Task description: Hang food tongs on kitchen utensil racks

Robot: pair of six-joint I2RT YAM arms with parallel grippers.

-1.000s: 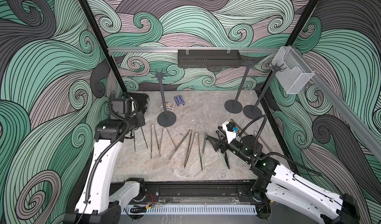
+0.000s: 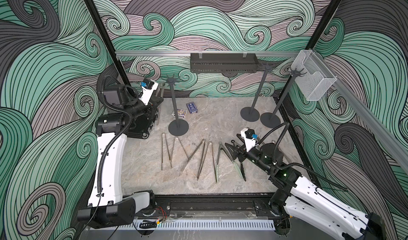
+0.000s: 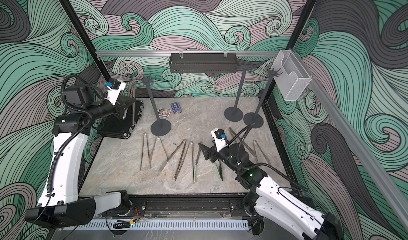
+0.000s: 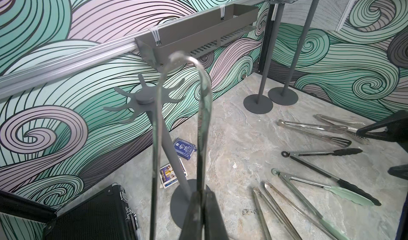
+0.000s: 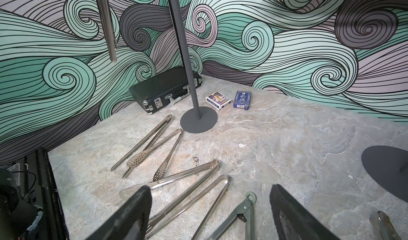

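Steel tongs [image 4: 204,108] hang upright from my left gripper, which is shut on them and raised just beside the left rack [image 4: 144,95], whose hooks appear behind the tongs' looped top in the left wrist view. Several steel and green-tipped tongs [image 2: 201,159] lie across the table's front. Over them at the right, my right gripper [image 2: 231,148] hovers, its two fingers apart in the right wrist view with nothing seen between them but table and tongs below.
Two more racks [image 2: 250,112] [image 2: 270,120] stand at the back right. A black case [image 4: 85,214] and two card boxes [image 2: 192,107] lie at the back left. A mesh basket [image 2: 314,78] and a dark shelf [image 2: 223,63] hang on rails.
My left gripper has risen and moved toward the back with the tongs, up beside the left rack's top. The right gripper has shifted slightly.
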